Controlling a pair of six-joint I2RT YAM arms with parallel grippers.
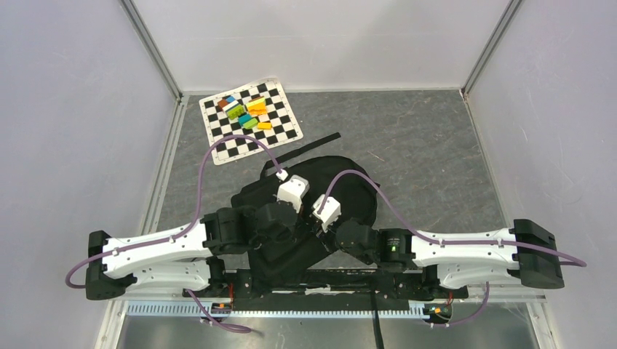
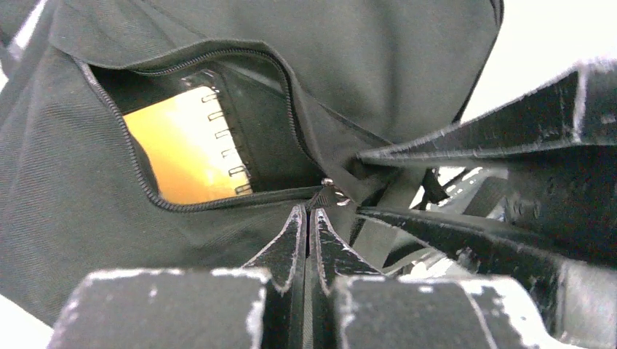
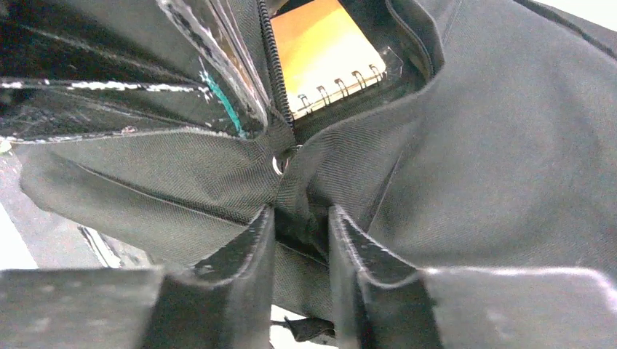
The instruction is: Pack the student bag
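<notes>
A black backpack [image 1: 265, 262] lies on the floor under both arms. Its zipped pocket is open, showing an orange spiral notebook [image 2: 182, 149] inside. My left gripper is shut at the zipper pull [image 2: 327, 185] at the pocket's lower end; whether the pull is between the fingertips is unclear. My right gripper is part open over a fabric fold just below that pull, close beside the left gripper; its fingers reach in from the right in the left wrist view.
A checkered board [image 1: 225, 149] with several coloured bricks lies at the back left. The grey floor [image 1: 422, 145] at the back right is clear. The two wrists crowd each other over the bag.
</notes>
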